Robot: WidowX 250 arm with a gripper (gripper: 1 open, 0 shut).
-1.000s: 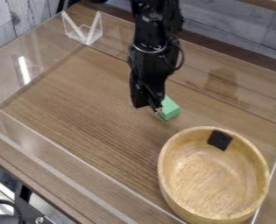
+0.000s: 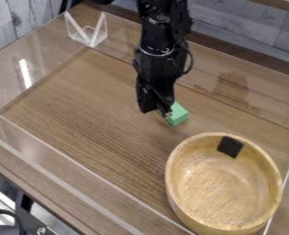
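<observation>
My black gripper (image 2: 157,103) hangs low over the middle of the wooden table, its fingers shut as far as shows. Just right of the fingertips, partly behind them, lies a small green object (image 2: 176,116); whether the fingers touch it I cannot tell.
A large round tan bowl (image 2: 223,206) with a black block (image 2: 230,146) at its upper rim fills the lower right. A clear plastic frame (image 2: 88,33) stands at the back left. The left of the table (image 2: 85,124) is bare; black cables lie at the bottom left.
</observation>
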